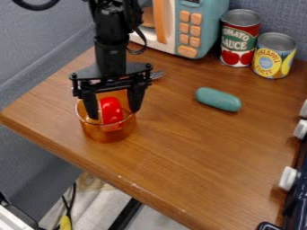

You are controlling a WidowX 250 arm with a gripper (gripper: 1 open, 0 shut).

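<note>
My black gripper (113,101) is lowered over an orange translucent pot (109,130) on the wooden table, its two fingers apart at either side of the pot's top. A red object (111,110) stands inside the pot between them; whether the fingers touch it or the rim cannot be told. A fork with a pink handle is mostly hidden behind the gripper, its grey tines (157,75) showing.
A teal cylinder (218,99) lies right of the pot. A toy microwave (185,24), a tomato can (239,38) and a yellow-labelled can (275,56) stand at the back. A dark appliance (296,189) borders the right. The centre-front is clear.
</note>
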